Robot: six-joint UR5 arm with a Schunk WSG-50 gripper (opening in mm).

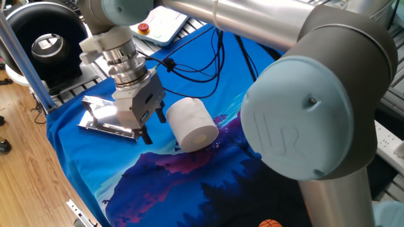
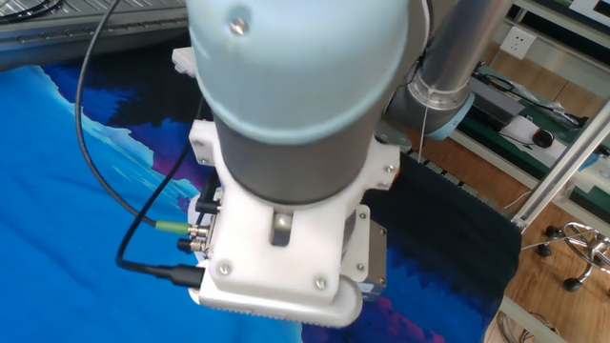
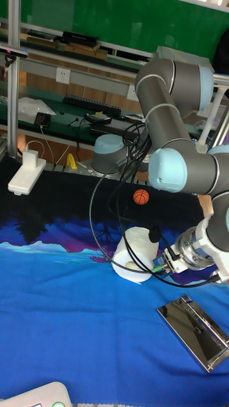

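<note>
A white paper roll (image 1: 193, 125) lies on its side on the blue printed cloth (image 1: 142, 183). My gripper (image 1: 154, 124) is just left of the roll in exterior view 1, fingers pointing down. Its two dark fingers stand apart with nothing held between them. The finger (image 1: 161, 113) farther from the camera is right by the roll's left side; whether they touch I cannot tell. In exterior view 3 cables cross in front of the roll (image 3: 137, 243). Exterior view 2 shows the wrist from above, with fingers and roll hidden beneath it.
A shiny metal holder (image 1: 104, 120) sits behind and left of the gripper. A small orange basketball (image 3: 141, 196) rests on the dark part of the cloth. Loose black cables (image 1: 211, 69) hang behind the roll. Open cloth (image 3: 74, 312) spreads left of the holder in exterior view 3.
</note>
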